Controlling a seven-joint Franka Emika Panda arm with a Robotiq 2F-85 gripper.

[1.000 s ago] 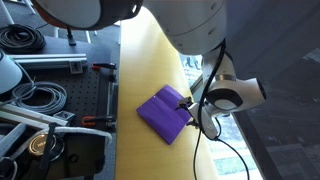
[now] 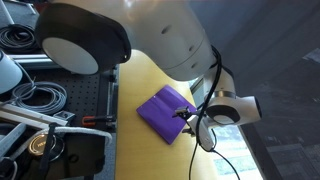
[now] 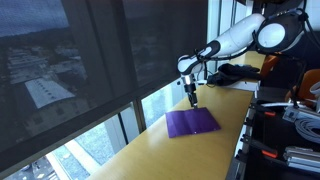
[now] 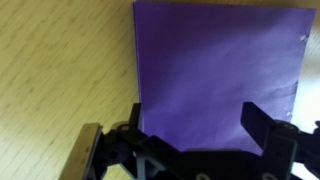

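A purple cloth (image 2: 165,114), roughly square and spread flat, lies on the pale wooden table. It fills much of the wrist view, where its surface (image 4: 210,80) looks smooth with fairly straight edges. Above the cloth hangs my gripper, its two dark fingers wide apart and nothing between them. From the second exterior view the gripper (image 3: 193,103) is over the far part of the purple cloth (image 3: 192,122). Whether the fingertips touch the cloth cannot be made out.
Bare table (image 3: 150,155) surrounds the cloth on its near and left sides. A large window with a dark blind (image 3: 70,60) runs along one side. Coiled cables (image 2: 40,98) and a black perforated rack (image 2: 85,95) stand beside the table's other edge.
The arm has shifted slightly, its wrist moving a little left and down in the first exterior view, while its upper link has swung lower. The cloth lies unchanged.
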